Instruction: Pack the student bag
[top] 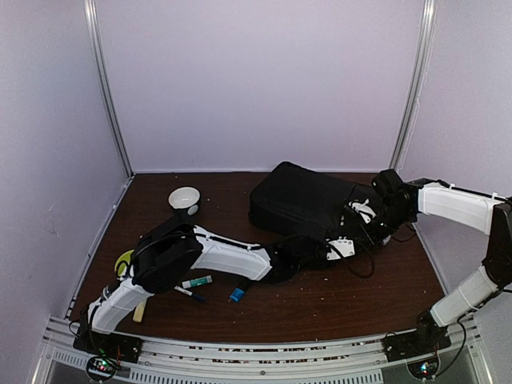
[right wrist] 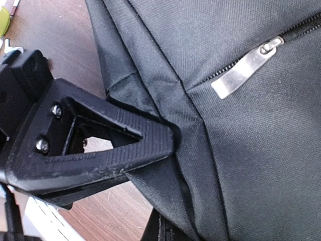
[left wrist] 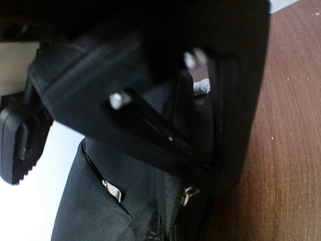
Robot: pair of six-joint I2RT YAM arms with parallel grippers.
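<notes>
A black zippered bag (top: 296, 200) lies at the back right, its fabric and zip pulls (right wrist: 241, 73) filling much of the right wrist view. Both arms meet at its front right end. My left gripper's tips are hard to make out in the left wrist view, low among folds of the bag (left wrist: 115, 170), with black gripper housings in front. My right gripper is shut at the bag's seam; its housing covers part of the fabric, and whether cloth is pinched between the fingertips is unclear.
A white bowl (top: 184, 195) stands at back left. A glue stick (top: 196, 282), a pen (top: 183, 291), a blue-capped marker (top: 237, 294), a pale wooden piece (top: 139, 311) and a yellow item (top: 124, 260) lie front left. The front right table is clear.
</notes>
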